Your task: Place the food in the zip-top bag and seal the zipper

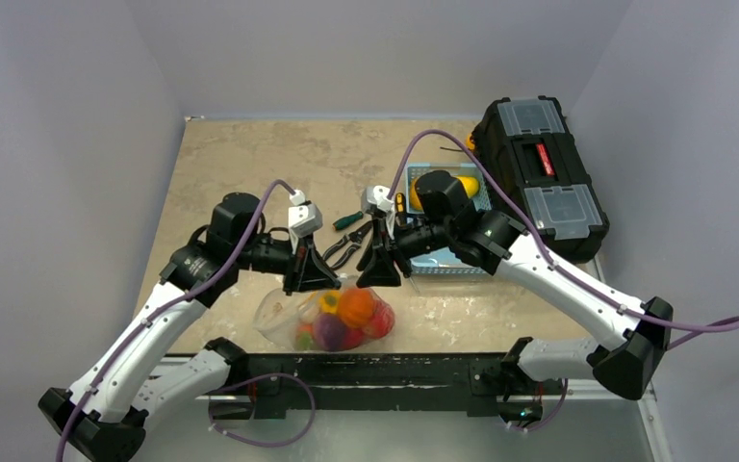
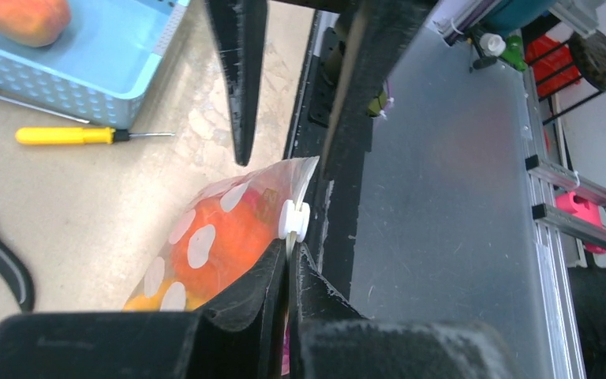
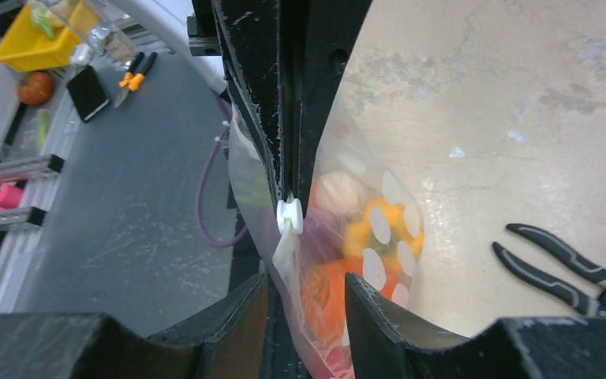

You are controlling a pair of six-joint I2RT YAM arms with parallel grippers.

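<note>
The clear zip top bag (image 1: 274,313) lies near the table's front edge, filled with colourful food such as an orange piece (image 1: 356,306) and a purple one (image 1: 328,330). My left gripper is shut on the bag's upper edge. Just beyond its fingertips, a white zipper slider (image 2: 294,221) sits on that edge. Part open, my right gripper faces the left one across the slider. In the right wrist view, the bag's edge runs through the gap between its fingers; whether they touch it cannot be told.
Pliers (image 1: 346,248) and a green-handled screwdriver (image 1: 348,220) lie behind the bag. A blue basket (image 1: 447,271) with more food is beyond the right arm, a yellow screwdriver (image 2: 63,136) near it. A black toolbox (image 1: 529,159) stands at back right. The table's back left is clear.
</note>
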